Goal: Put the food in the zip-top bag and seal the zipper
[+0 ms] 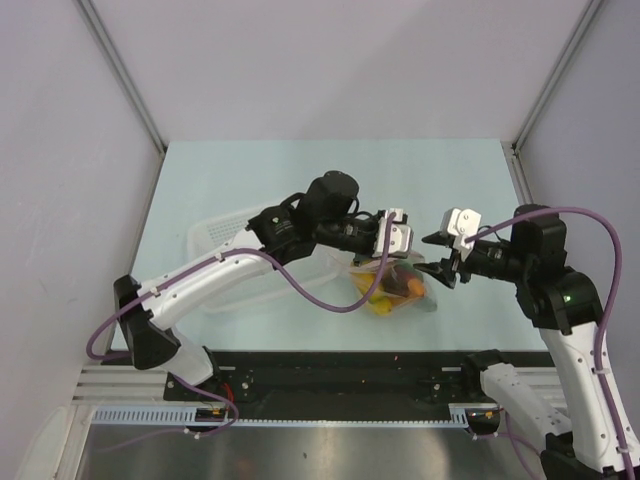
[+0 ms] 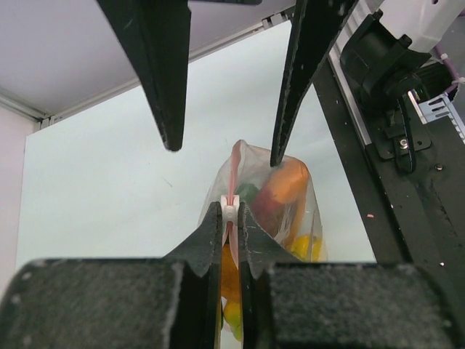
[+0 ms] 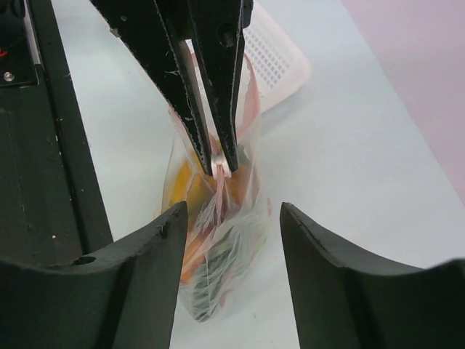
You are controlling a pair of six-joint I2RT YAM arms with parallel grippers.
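The clear zip bag (image 1: 388,295) stands on the table holding food, seen as orange, yellow and green pieces through the plastic (image 2: 285,189). My left gripper is shut on the pink zipper at the bag's top, the small white slider area between its tips. My right gripper is open beside the bag, its fingers either side of it in the right wrist view; in the left wrist view its fingers point toward the bag.
A white perforated basket (image 1: 215,240) lies on the left of the pale table, partly under my left arm. The table's back and right are clear. A dark rail runs along the front edge.
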